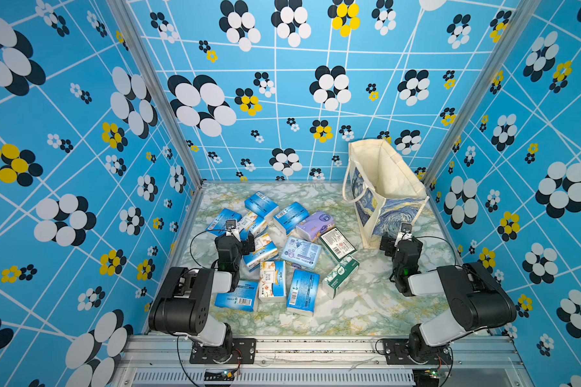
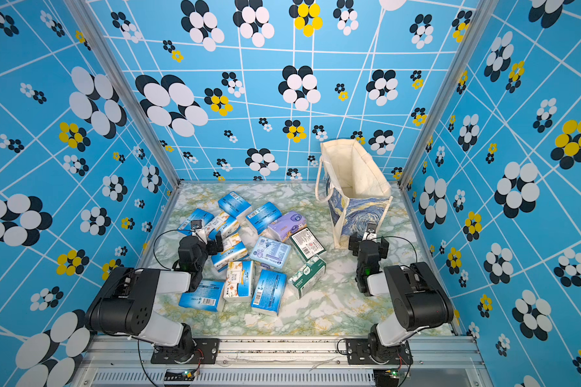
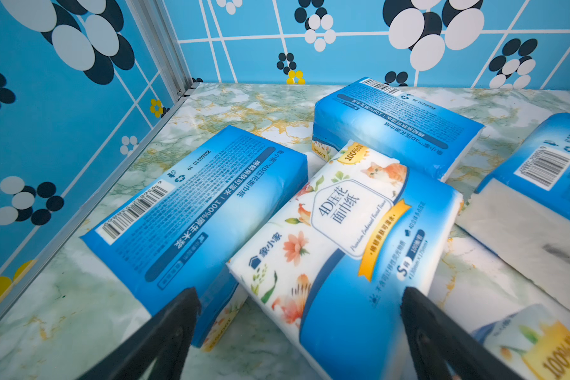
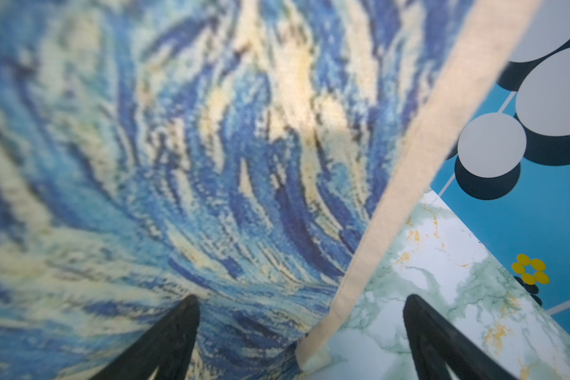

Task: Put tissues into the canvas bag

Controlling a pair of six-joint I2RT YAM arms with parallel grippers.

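Several tissue packs lie in a loose cluster on the marbled table, among them a purple pack (image 1: 315, 225), a light blue pack (image 1: 301, 252) and a green pack (image 1: 341, 276). The cream canvas bag (image 1: 397, 209) stands upright at the back right, its mouth open upward. My left gripper is open over the cluster's left side. A white-and-blue floral pack (image 3: 354, 253) shows between and beyond its fingers, overlapping a blue pack (image 3: 202, 209). My right gripper is open, empty, in front of the bag's swirl-painted side (image 4: 234, 158).
Bare marbled table (image 1: 374, 303) lies between the cluster and the right arm. One bag handle (image 1: 353, 187) hangs out on the bag's left side. Patterned walls close in the back and both sides.
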